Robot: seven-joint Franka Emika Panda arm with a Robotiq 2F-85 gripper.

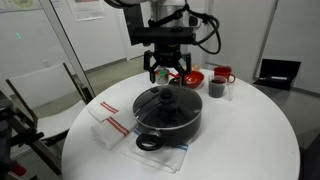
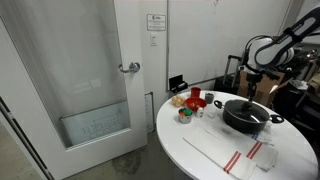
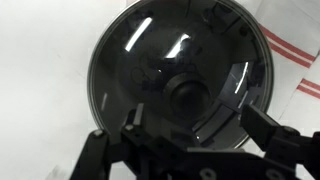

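A black pot (image 1: 167, 116) with a glass lid stands on a towel on the round white table. The lid's dark knob (image 3: 188, 97) shows near the middle of the wrist view. Above the lid, my gripper (image 1: 170, 77) points down with its two fingers spread apart. It is open, with nothing between the fingertips. In the wrist view the fingers reach in from the bottom edge, on either side of the knob but short of it.
Striped towels (image 1: 111, 128) lie under and beside the pot. Behind it are a red bowl (image 1: 193, 77), red cup (image 1: 223, 73), and dark mug (image 1: 216, 88). A black object (image 1: 277, 72) sits at the back right. The table's right side (image 1: 255, 130) is clear.
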